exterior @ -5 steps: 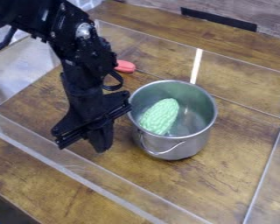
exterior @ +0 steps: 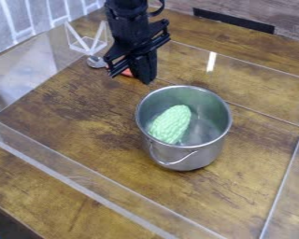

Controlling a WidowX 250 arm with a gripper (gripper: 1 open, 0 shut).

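Observation:
The black robot gripper (exterior: 137, 67) hangs over the back of the wooden table, left of centre, above and behind a steel pot (exterior: 205, 149). Part of a small red object (exterior: 130, 73) shows at its fingertips, mostly hidden; it is not held. The pot stands right of centre with a pale green corn-like object (exterior: 171, 124) lying inside it.
A white wire-like object (exterior: 86, 41) stands at the back left. Clear panels border the wooden table (exterior: 59, 131). The front left and right side of the table are clear.
The gripper has moved from the front left, beside the pot, to the back of the table by the red object. The pot looks unmoved.

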